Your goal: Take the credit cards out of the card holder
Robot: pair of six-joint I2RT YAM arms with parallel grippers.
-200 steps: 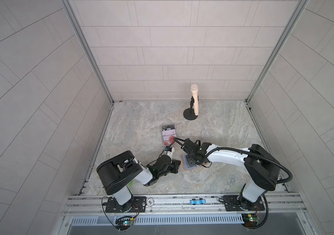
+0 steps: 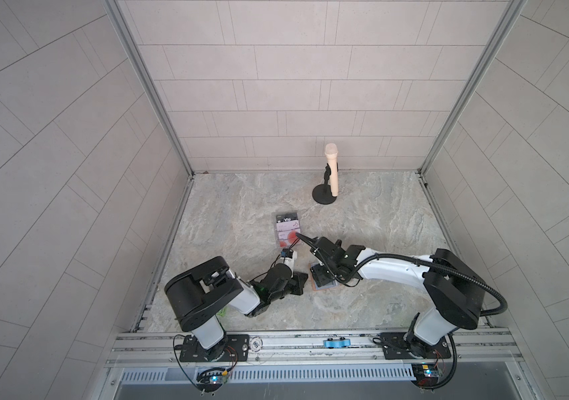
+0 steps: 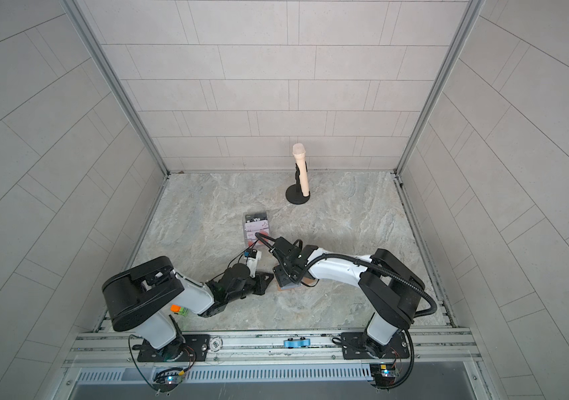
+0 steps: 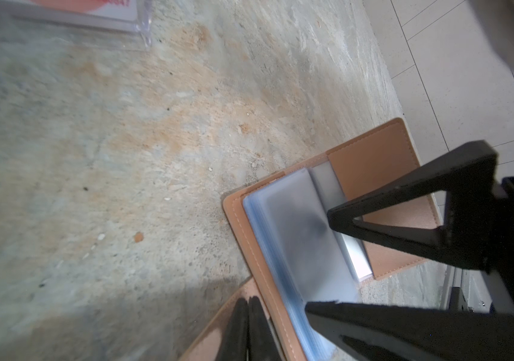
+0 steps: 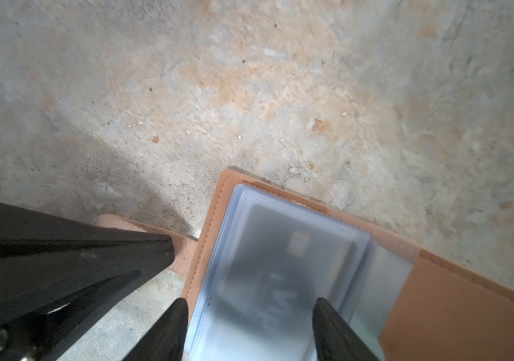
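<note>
The card holder (image 5: 377, 231) lies unfolded on the table, with tan stitched edges and a clear, bluish sleeve (image 5: 293, 258) over its left half. A faint pale mark shows through the sleeve; the cards cannot be told apart. Over the sleeve my right gripper stands open, a finger toward either side, nothing held. In the left wrist view, its dark fingers (image 4: 413, 210) reach over the sleeve from the right. My left gripper has its fingertips close together at the tan strap (image 4: 260, 293) on the holder's left edge; whether they pinch it is hidden.
Beyond the arms lies a clear-packed pink and black box (image 2: 287, 226). A pale microphone (image 2: 331, 163) on a black stand is farther back. Both grippers are close together over the holder; the table's right side is open.
My right gripper has shifted slightly over the holder, covering more of the sleeve. The left arm looks still.
</note>
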